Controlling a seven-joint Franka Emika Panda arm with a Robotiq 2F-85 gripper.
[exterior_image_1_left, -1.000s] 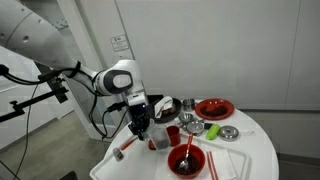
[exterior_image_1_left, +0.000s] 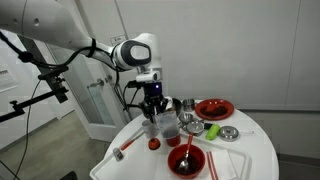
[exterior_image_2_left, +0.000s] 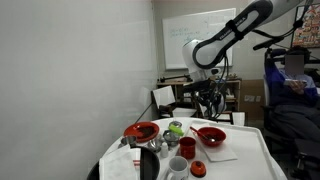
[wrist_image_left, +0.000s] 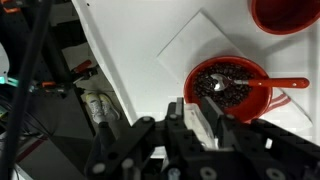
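My gripper (exterior_image_1_left: 153, 108) hangs over the table, shut on a pale, see-through piece that looks like a clear cup (exterior_image_1_left: 165, 119); its full shape is hard to make out. In the wrist view, a strip of this clear cup (wrist_image_left: 196, 122) shows between the fingers. Beyond the fingertips lies a red bowl (wrist_image_left: 256, 100) with dark beans (wrist_image_left: 228, 97) and a red-handled spoon (wrist_image_left: 270, 82) resting in it. A red cup (exterior_image_1_left: 172, 138) stands on the table close to the red bowl.
Near the cup are a tomato (exterior_image_2_left: 198, 169) and a white mug (exterior_image_2_left: 178, 167). Pans, a red plate (exterior_image_1_left: 214, 109) and a green item (exterior_image_1_left: 213, 131) crowd the far side. A white napkin (wrist_image_left: 196, 46) lies beside the bowl. The table's front left is mostly clear.
The arm has risen and shifted slightly right and away from the front edge, carrying the clear piece up with it. The objects on the table look unmoved.
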